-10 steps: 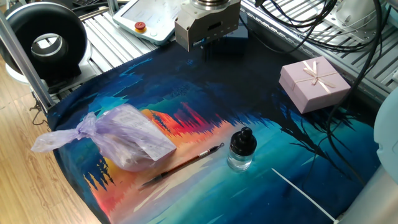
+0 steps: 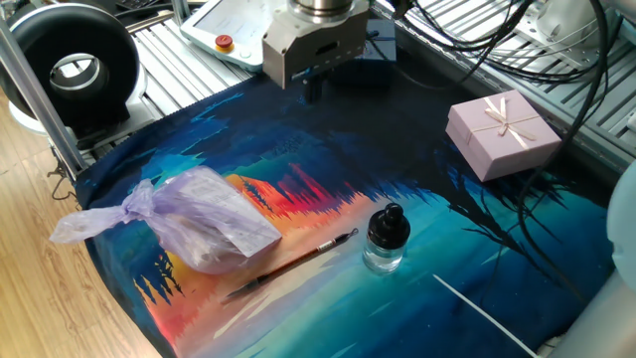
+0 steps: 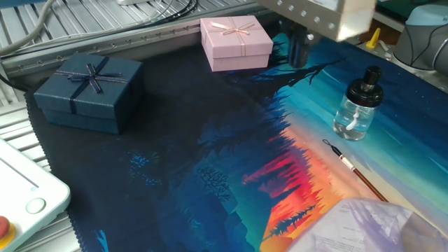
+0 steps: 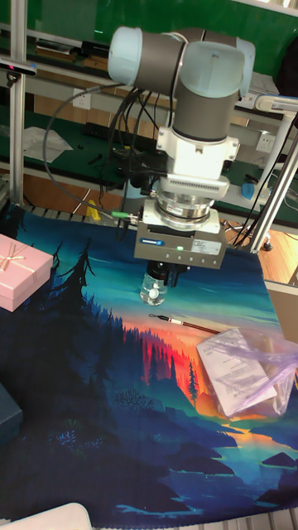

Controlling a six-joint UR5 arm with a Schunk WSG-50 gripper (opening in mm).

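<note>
My gripper (image 2: pixel 314 91) hangs over the dark part of the printed mat (image 2: pixel 397 149), in front of the dark blue box (image 2: pixel 370 62), which it partly hides in exterior view 1. Its dark fingers (image 3: pixel 299 47) point down, and no object shows in them; their gap cannot be made out. A clear bottle with a black cap (image 2: pixel 386 239) stands upright on the mat. Beside it lies a brown brush-like tool (image 2: pixel 290 265). A purple plastic bag (image 2: pixel 204 219) with a white box inside lies further left. The pink box with a ribbon (image 2: pixel 504 136) sits at the right.
A white tablet-like controller with a red button (image 2: pixel 226 43) rests on the slatted metal table behind the mat. Black cables (image 2: pixel 581 129) hang along the right side. A thin white strip (image 2: pixel 485 314) crosses the front right. The mat's dark middle is clear.
In exterior view 1 my gripper has shifted a little left and slightly lower. The bottle, tool, bag and boxes stay where they were.
</note>
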